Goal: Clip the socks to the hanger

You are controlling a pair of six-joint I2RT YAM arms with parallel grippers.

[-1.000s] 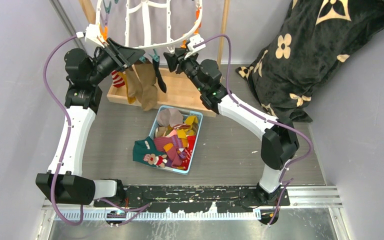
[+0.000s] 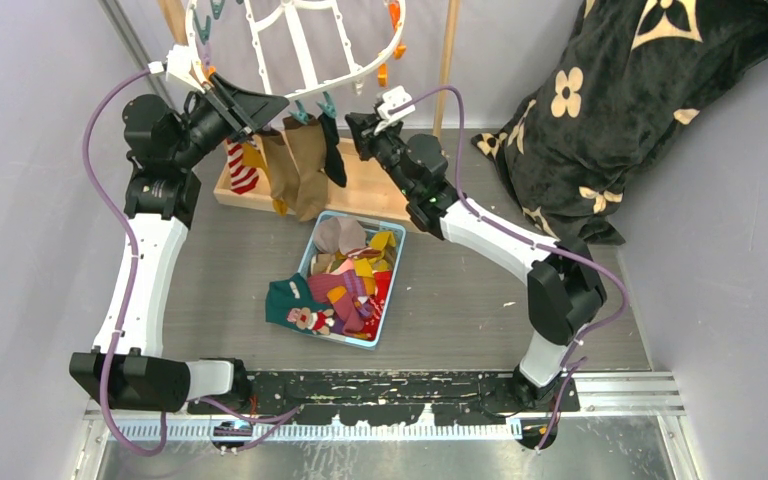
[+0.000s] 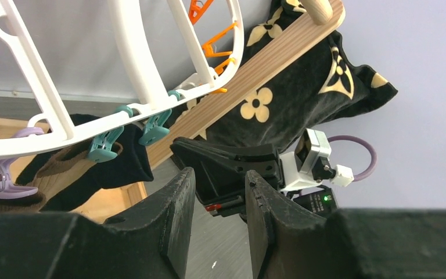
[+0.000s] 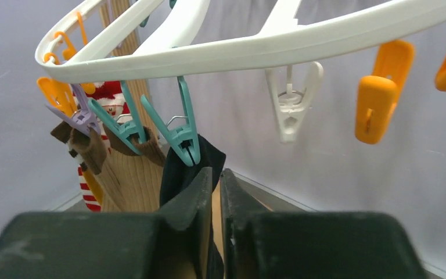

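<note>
The white hanger carries brown, yellow, striped and black socks in its clips. A black sock hangs under a teal clip, beside brown socks. An empty white clip and orange clips hang to the right. My left gripper is at the hanger's near left, its fingers parted with nothing between them. My right gripper faces the black sock from the hanger's right side; its fingers are close together, and I cannot tell whether anything is between them.
A blue bin of socks sits on the floor below. The hanger's wooden base is behind it. A dark patterned cushion fills the right side; the floor right of the bin is clear.
The hanging socks have shifted right and swayed. My right gripper has moved slightly right and down since a second ago. The left arm is nearly still.
</note>
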